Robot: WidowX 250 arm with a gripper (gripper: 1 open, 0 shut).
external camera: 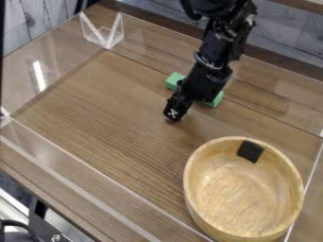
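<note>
The black arm reaches down from the top centre to my gripper (pixel 175 112), low over the wooden table at the middle of the view. It looks shut, and I see nothing clearly held between its small fingers. Right behind it lies a green object (pixel 210 95), partly hidden by the arm; whether they touch I cannot tell.
A large beige round container (pixel 243 213) with a black rectangle (pixel 250 151) on its rim fills the lower right. A clear, V-shaped plastic item (pixel 105 30) stands at the top left. The near left of the table (pixel 89 132) is clear.
</note>
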